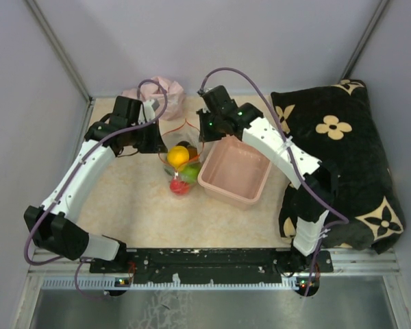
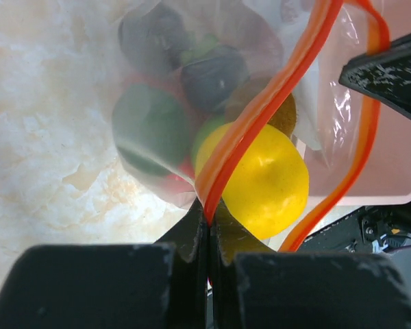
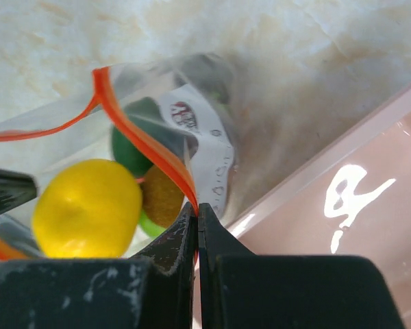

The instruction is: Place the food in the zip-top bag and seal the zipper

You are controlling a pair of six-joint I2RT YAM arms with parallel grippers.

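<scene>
The clear bag with orange zipper (image 1: 185, 179) hangs between both grippers, its mouth open, holding a yellow fruit (image 1: 178, 156), red, green and dark pieces. My left gripper (image 1: 157, 147) is shut on the zipper rim at one end; in the left wrist view the orange strip (image 2: 240, 144) runs into its fingertips (image 2: 209, 229). My right gripper (image 1: 204, 137) is shut on the rim at the other side, where the strip (image 3: 161, 154) enters its fingertips (image 3: 197, 219).
A pink bin (image 1: 233, 192) sits right beside the bag. A dark flowered cushion (image 1: 335, 164) covers the right side; pink crumpled bags (image 1: 168, 89) lie at the back. The table is clear at left front.
</scene>
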